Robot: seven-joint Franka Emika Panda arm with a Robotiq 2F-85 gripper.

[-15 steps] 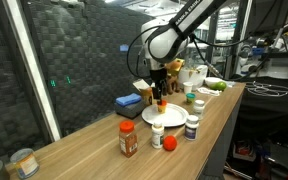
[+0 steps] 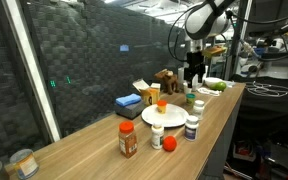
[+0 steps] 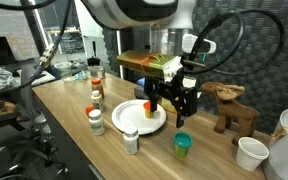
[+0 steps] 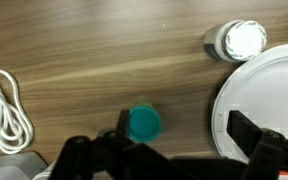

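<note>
My gripper (image 3: 167,108) hangs open above the table, pointing down, with nothing between its fingers. Below it stands a small jar with a teal lid (image 3: 182,144); the wrist view shows this lid (image 4: 144,123) from above, close beside the left finger. To the other side lies a white plate (image 4: 231,92), partly covered by the right finger. A yellow and orange cup (image 2: 162,105) sits on that plate.
White-capped bottles (image 2: 192,127), a red-lidded jar (image 2: 128,139) and a red ball (image 2: 170,143) stand near the plate. A brown toy moose (image 3: 234,108) and a white cup (image 3: 251,153) flank the teal-lidded jar. A white cable (image 4: 6,115) lies coiled nearby.
The arm has swung from over the plate toward the far right end of the table, to above the teal-lidded jar. The cup remains on the plate.
</note>
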